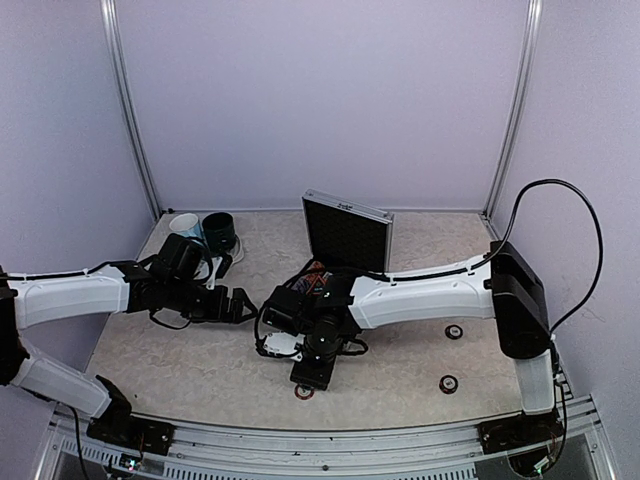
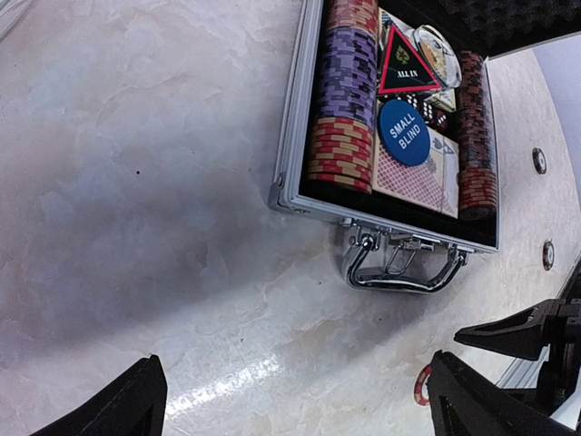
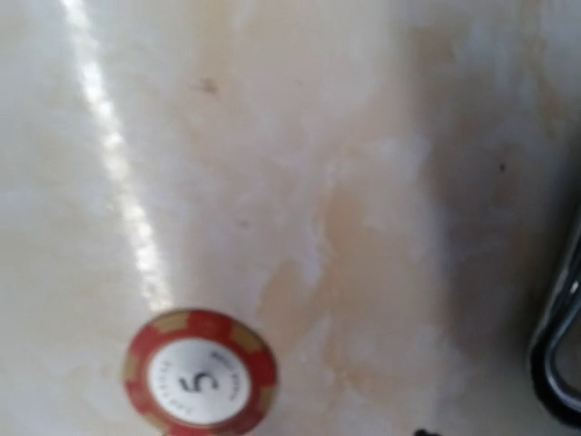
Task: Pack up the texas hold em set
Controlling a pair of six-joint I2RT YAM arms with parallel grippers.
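Observation:
A red poker chip marked 5 lies flat on the table, close to my right gripper (image 1: 312, 378) and apart from it; in the left wrist view that gripper's fingers (image 2: 508, 332) stand apart. The silver case (image 2: 289, 173) is open, its lid (image 1: 347, 235) raised. Inside are stacked chips (image 2: 348, 73), cards (image 2: 399, 182), a blue Small Blind disc (image 2: 405, 133), a black All In triangle (image 2: 405, 68) and dice. Left of the case, my left gripper (image 1: 240, 305) is open and empty. Two dark chips, a farther one (image 1: 453, 331) and a nearer one (image 1: 449, 384), lie at right.
A white cup (image 1: 184, 224) and a black cup (image 1: 218, 228) stand at the back left. The case handle (image 2: 399, 283) juts toward the front. My right forearm (image 1: 425, 298) crosses in front of the case; the table's right side is mostly clear.

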